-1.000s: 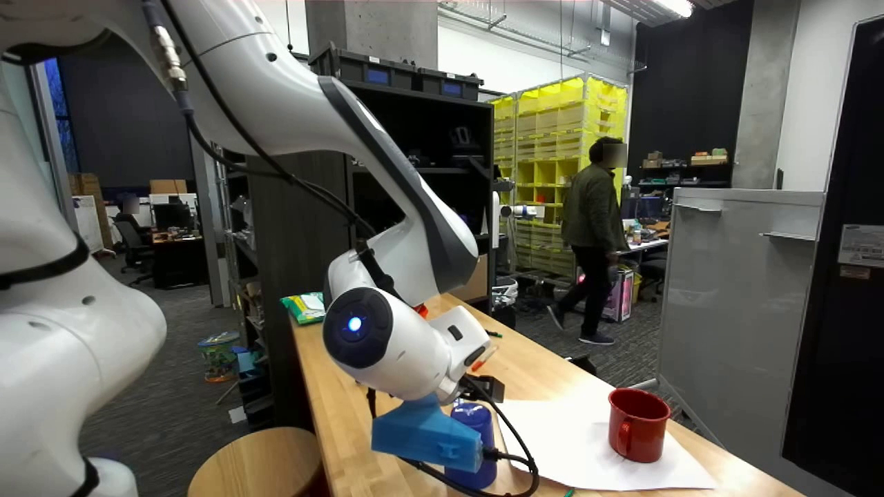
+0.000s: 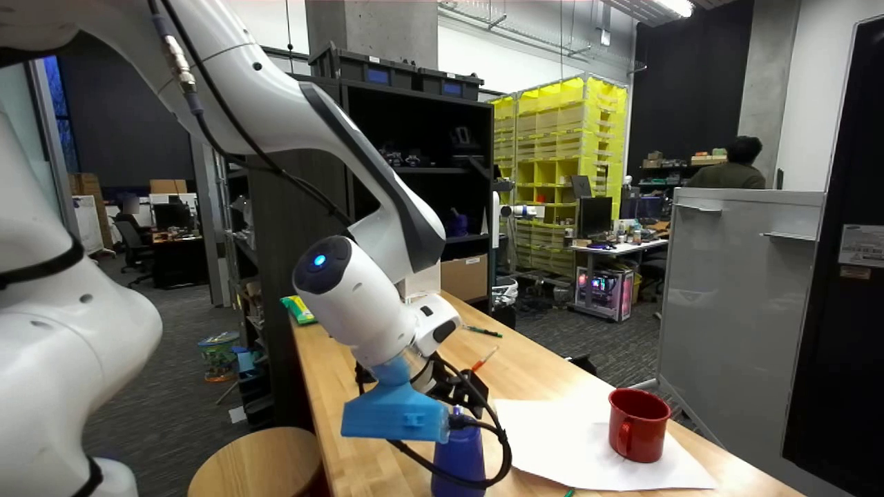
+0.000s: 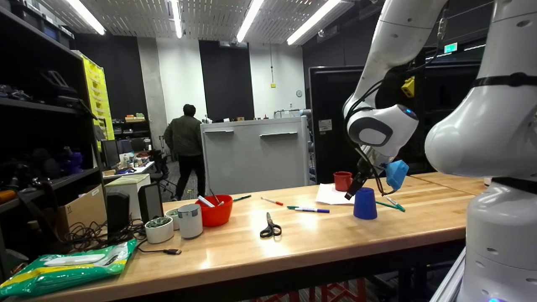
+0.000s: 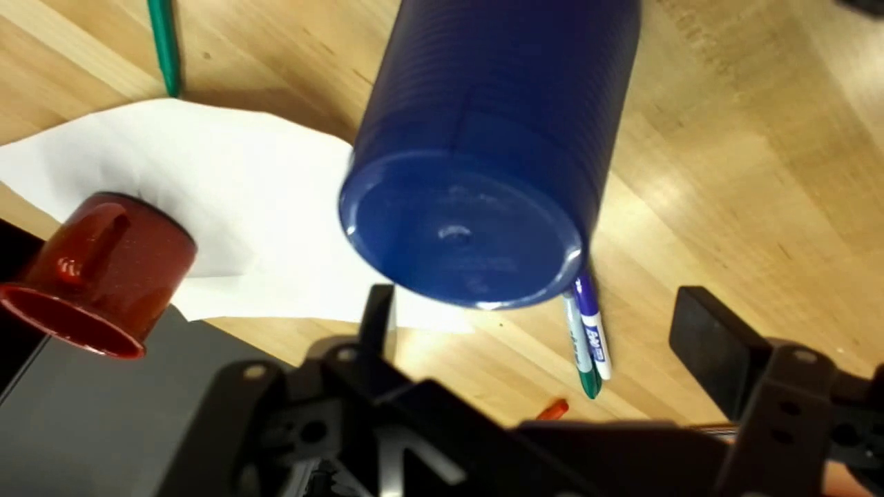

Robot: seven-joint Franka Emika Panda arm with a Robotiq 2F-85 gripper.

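Note:
An upside-down blue cup point(image 3: 365, 204) stands on the wooden table, its closed base point(image 4: 460, 232) facing up toward the wrist camera. My gripper is open, its two dark fingers spread wide with nothing between them. In the wrist view the cup lies beyond the fingertips, apart from the finger pads point(image 4: 714, 352). Exterior view 2 has the gripper close above and beside the cup, tilted down to the left. A red mug point(image 2: 639, 424) rests upright on a white sheet of paper point(image 2: 572, 451). The blue camera mount and cables hide part of the cup in exterior view 1.
Markers point(image 3: 308, 209), black scissors point(image 3: 270, 225) and a red bowl point(image 3: 216, 211) with pens lie left of the cup in exterior view 2. A grey cup point(image 3: 191, 221), small plants and a green packet point(image 3: 70, 266) fill the far left. Bare table surrounds the scissors.
My arm has shifted left in exterior view 1, and the wrist has turned. The cup appears slightly left of where it was. A person walked right, behind the grey partition.

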